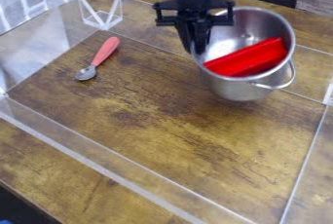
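A steel pot [232, 87] with wire handles is tipped toward the camera on the right side of the table, a red block [244, 57] inside it. My black gripper [196, 25] is at the pot's upper left rim; whether its fingers are shut on the rim is hard to tell, as the tips are partly hidden.
A spoon [99, 58] with a red handle lies on the wooden table [143, 150] at the left. Clear plastic edging runs round the work area. The middle and front of the table are clear.
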